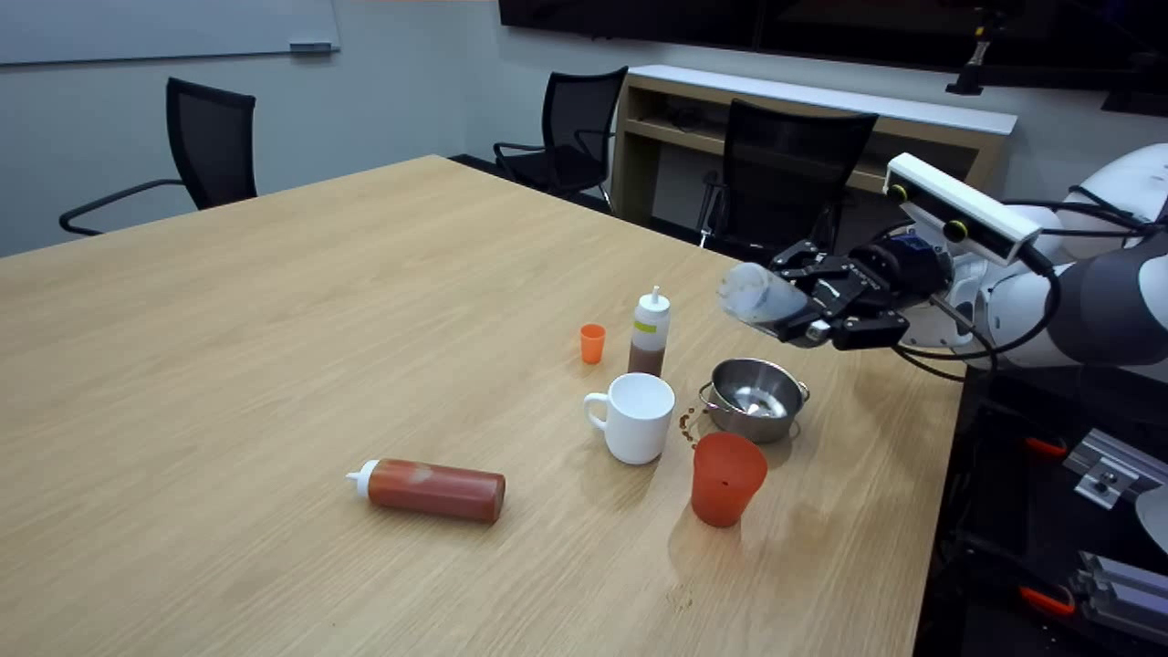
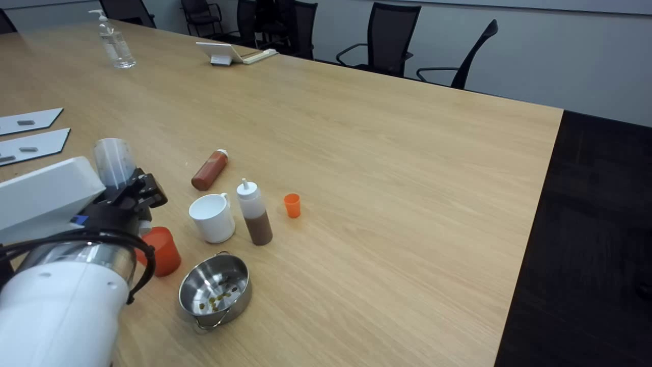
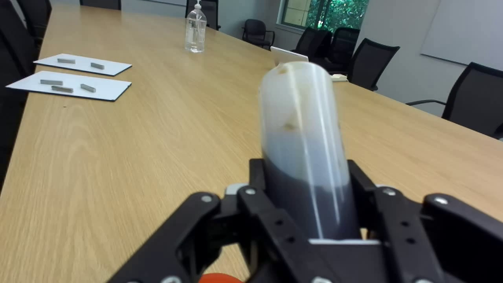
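My gripper is shut on a translucent whitish cylinder [image 3: 301, 127], a bottle or cup with small brown stains, which points up and away from the wrist. In exterior view 1 this cylinder [image 1: 760, 296] is held tilted above the table, behind a steel pot [image 1: 756, 396]. Exterior view 2 shows a few small greenish and brown bits inside the pot [image 2: 211, 299]. A red cup [image 1: 727, 482] stands in front of the pot, and a white mug [image 1: 637, 418] to its left. What is inside the held cylinder cannot be made out.
A bottle half full of brown sauce [image 1: 648, 338] stands behind the mug, near a small orange cup [image 1: 592, 344]. Another bottle, reddish-brown [image 1: 438, 489], lies on its side. Brown bits [image 1: 687, 425] are scattered beside the pot. The far table is mostly bare.
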